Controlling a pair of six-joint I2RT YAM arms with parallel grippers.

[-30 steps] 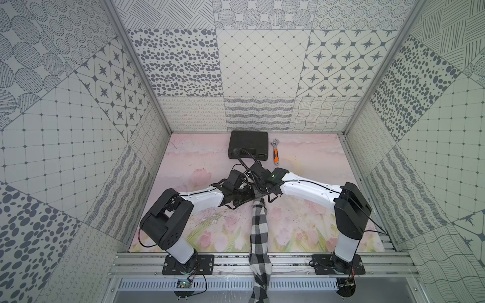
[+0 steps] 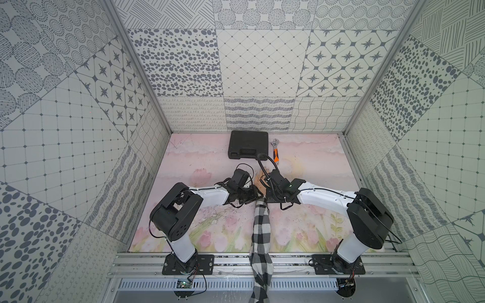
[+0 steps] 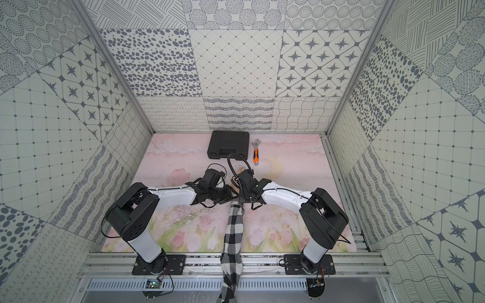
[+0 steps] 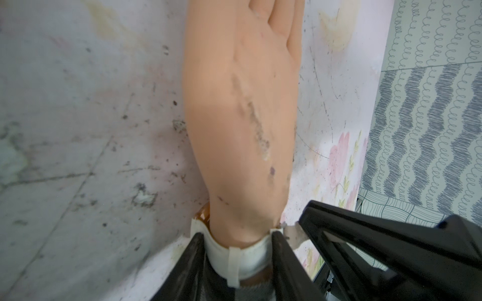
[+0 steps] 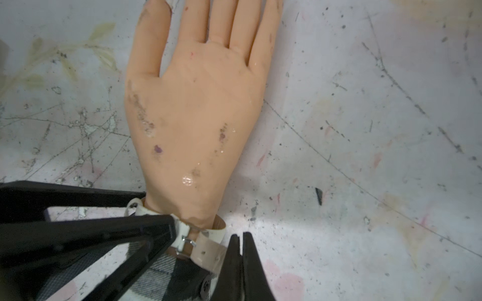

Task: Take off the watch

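Note:
A white watch strap (image 4: 234,258) circles the wrist of a mannequin hand (image 5: 193,110), just above its checkered sleeve (image 2: 260,227). In the left wrist view my left gripper is part open, its fingers on either side of the strapped wrist. The right wrist view shows the strap's metal buckle (image 5: 188,241) and a loose strap end (image 5: 207,252) sticking out to the right. My right gripper is shut right at that end; whether the strap is pinched between its fingers I cannot tell. The watch face is hidden.
A black case (image 2: 248,145) and an orange-handled wrench (image 2: 275,151) lie at the back. Both grippers crowd close together at the wrist. Open table lies on both sides of the arms.
My right arm has moved to the right and slightly toward the front, away from the left gripper. The left arm has shifted slightly right. The sleeve moved a little.

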